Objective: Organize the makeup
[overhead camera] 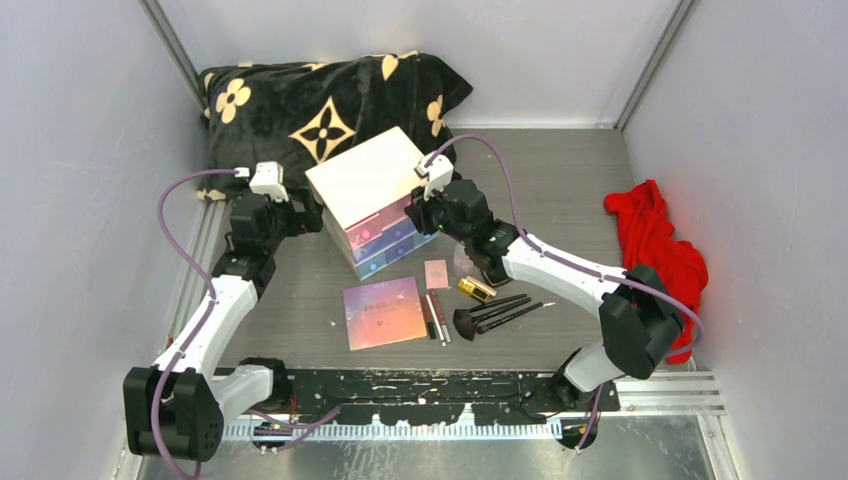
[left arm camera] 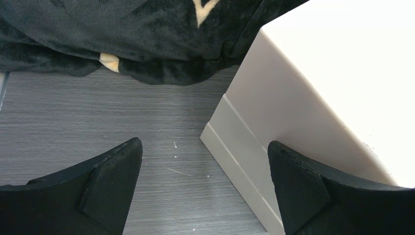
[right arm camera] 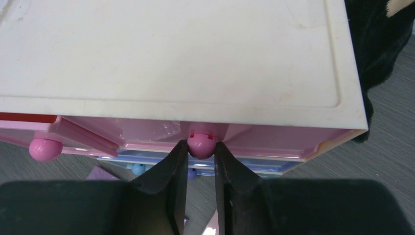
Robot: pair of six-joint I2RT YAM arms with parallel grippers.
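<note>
A white-topped makeup organizer (overhead camera: 355,175) with pink and blue drawers stands at the back, angled. My right gripper has its fingertips closed on the pink knob (right arm camera: 201,140) of a top drawer. A second pink drawer at the left, with knob (right arm camera: 45,149), sticks out slightly. My left gripper stands open beside the organizer's left side (left arm camera: 244,142), nothing between its fingers. Makeup lies in front: a palette (overhead camera: 385,315), pink square (overhead camera: 436,273), pencils (overhead camera: 441,318), gold tube (overhead camera: 472,292) and brushes (overhead camera: 490,315).
A dark patterned cushion (overhead camera: 260,110) lies behind the organizer and a red cloth (overhead camera: 650,240) at the far right. Bare floor shows right of the organizer and left of the palette. Walls border the area at left, back and right.
</note>
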